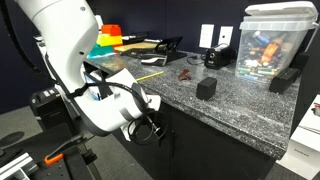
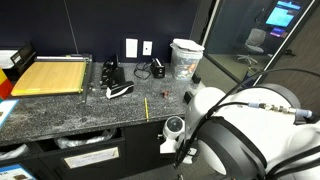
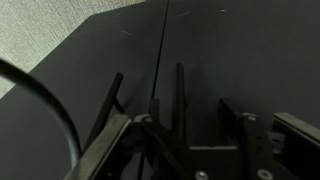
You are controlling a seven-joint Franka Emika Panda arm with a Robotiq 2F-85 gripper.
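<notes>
Two slim black bar handles show in the wrist view on dark cabinet fronts: one handle (image 3: 180,98) near the middle, the other handle (image 3: 106,104) to its left. My gripper stands open before the cabinet front (image 3: 220,50), its fingers to either side of the middle handle, with a gap visible on the right. Whether either finger touches the bar cannot be made out in the dark image. From outside, the white arm (image 1: 110,100) reaches below the counter's edge, and its wrist hides most of the gripper.
Above is the speckled counter (image 1: 225,108), holding a black block (image 1: 206,88), a lidded clear bin (image 1: 270,45) and a yellow pencil (image 1: 150,76). An open drawer (image 2: 85,140) sits farther left along the cabinets. A dark cable (image 3: 60,110) loops across the wrist view's left side.
</notes>
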